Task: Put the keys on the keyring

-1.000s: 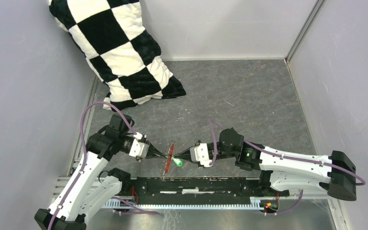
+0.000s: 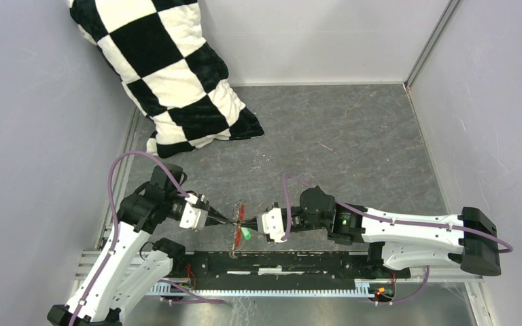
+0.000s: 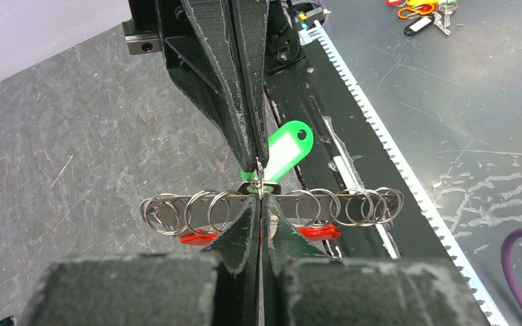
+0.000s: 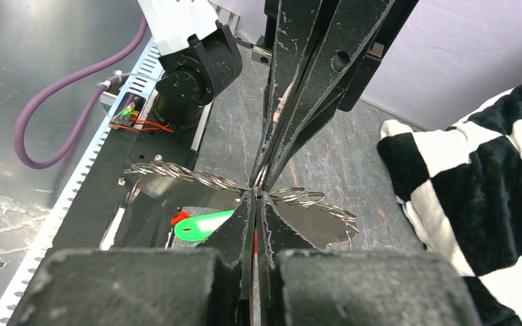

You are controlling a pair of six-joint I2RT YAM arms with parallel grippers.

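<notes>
A metal strip strung with several wire rings [image 3: 374, 207], the keyring, hangs in the air between my grippers. My left gripper [image 2: 234, 223] comes from the left, shut, with thin ring wire between its fingertips in the right wrist view. Facing it almost tip to tip, my right gripper [image 2: 244, 223] is shut too. Thin metal shows at its tips in the left wrist view. A green tag [image 3: 289, 148] hangs just beside those tips; its attachment is partly hidden behind the fingers. Red pieces [image 3: 321, 233] show behind the strip.
More keys and tags [image 3: 428, 13] lie on the floor beyond the toothed rail. A black-and-white checkered cushion [image 2: 177, 81] leans at the back left. Purple cables [image 2: 112, 204] loop along both arms. Grey floor [image 2: 340, 142] lies clear behind the grippers.
My right gripper has moved left with the green tag, up to the ring strip and my left gripper's tips. The left arm has shifted only slightly, and the strip's tilt has changed a little.
</notes>
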